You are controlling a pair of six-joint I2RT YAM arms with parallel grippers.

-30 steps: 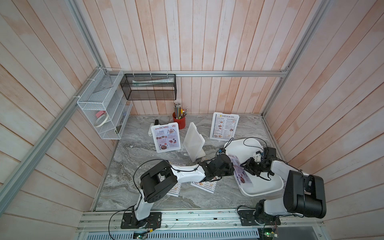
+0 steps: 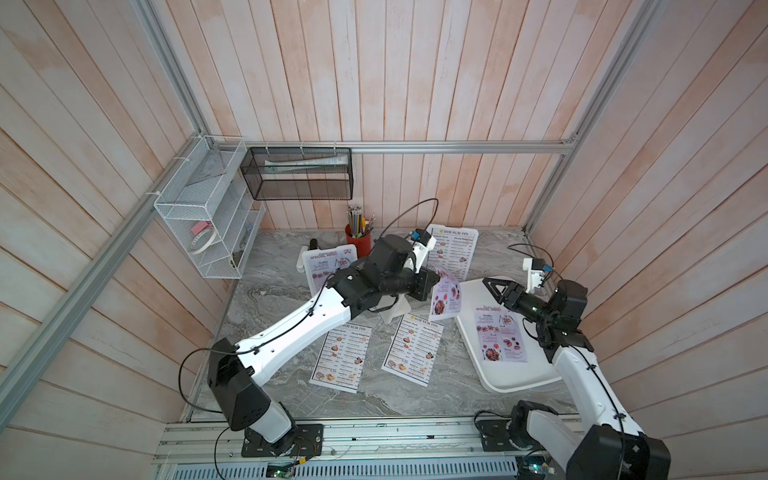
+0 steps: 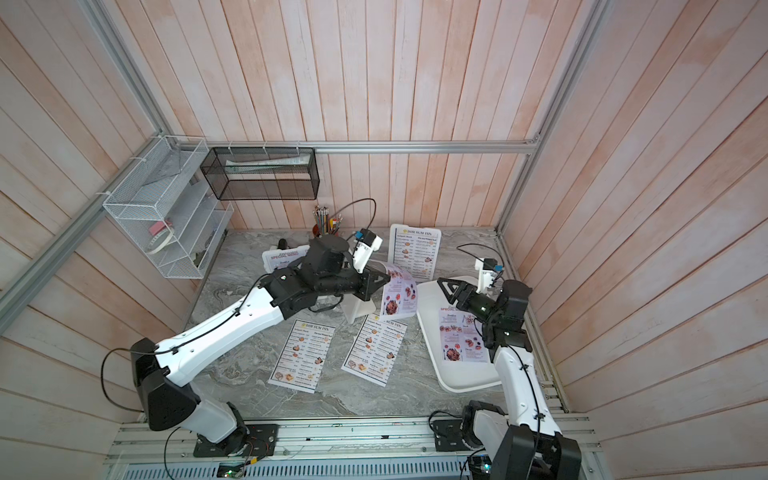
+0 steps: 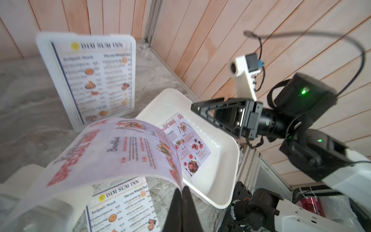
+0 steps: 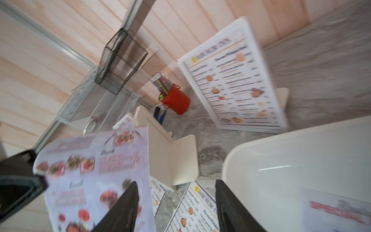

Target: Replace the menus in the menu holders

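Observation:
My left gripper is shut on a drooping Special Menu sheet (image 4: pixel 112 154), held raised between the white tray (image 2: pixel 480 376) and an empty white holder (image 5: pixel 181 158), which the sheet partly hides. My right gripper (image 3: pixel 450 288) stands open above the tray, right of the sheet, nothing between its fingers. Another special menu (image 4: pixel 193 147) lies in the tray. A holder with a Dim Sum Inn menu (image 2: pixel 452 249) stands at the back right; one with a special menu (image 2: pixel 324 260) stands at the left. Two Dim Sum Inn sheets (image 3: pixel 301 356) (image 3: pixel 373 349) lie on the table.
A red pen cup (image 5: pixel 177 100) stands at the back. A black wire basket (image 2: pixel 296 172) and white wire shelves (image 2: pixel 196 208) hang on the walls. The grey table (image 2: pixel 252 312) has bare room at its left.
My left gripper has risen out of the tray area and moved up and left, lifting the sheet. My right gripper has risen over the tray.

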